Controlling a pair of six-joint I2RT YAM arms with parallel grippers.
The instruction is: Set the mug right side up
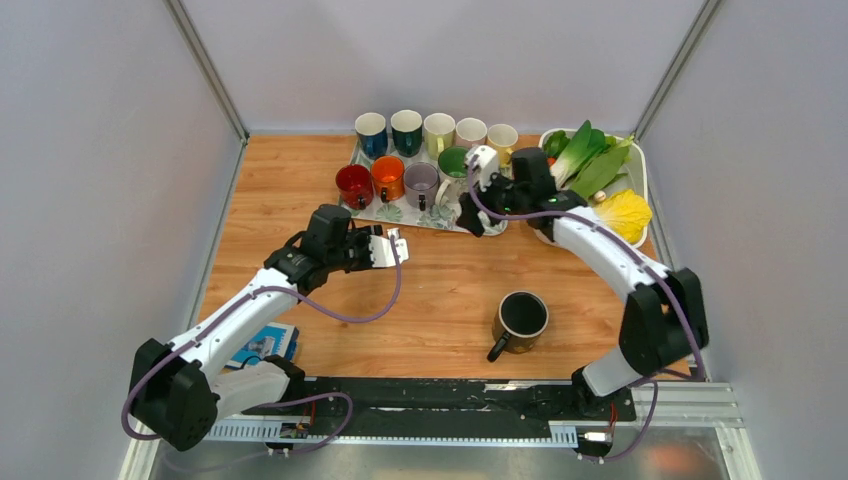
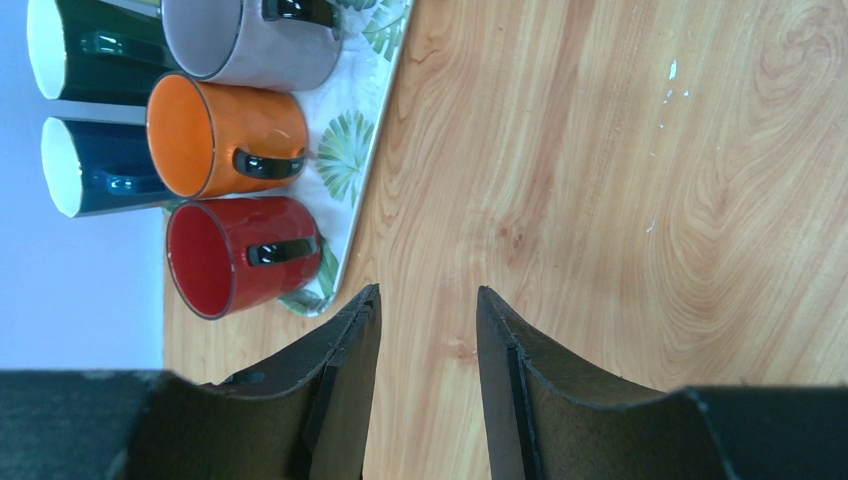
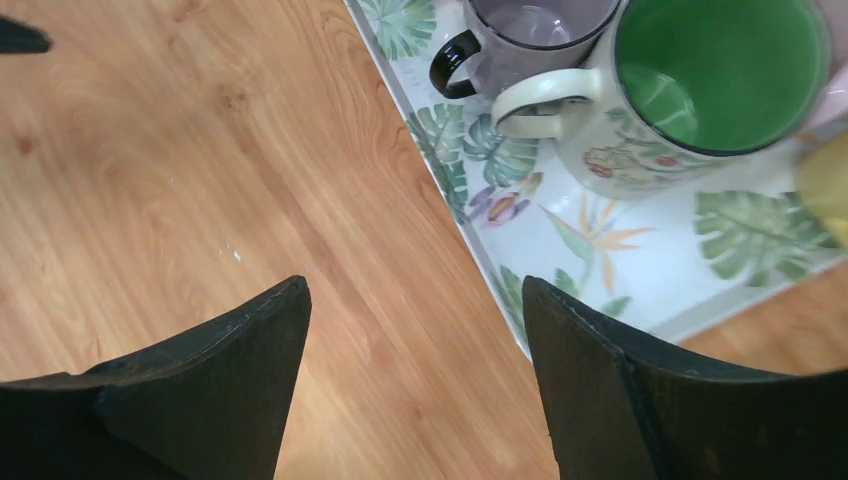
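Note:
Mugs stand upright on a leaf-patterned tray (image 1: 395, 213): red (image 1: 355, 186), orange (image 1: 388, 178), lilac (image 1: 421, 186), a white one with green interior (image 3: 700, 70), and others behind. A large dark mug (image 1: 519, 325) stands upright at the front right, handle toward front left. My left gripper hangs over bare table left of centre, fingers apart and empty. My right gripper is open over the tray's front edge, near the green-lined mug, nothing between its fingers.
A white basket of vegetables (image 1: 640, 175) is at the back right. A blue object (image 1: 250, 348) lies at the front left. The table's centre is clear.

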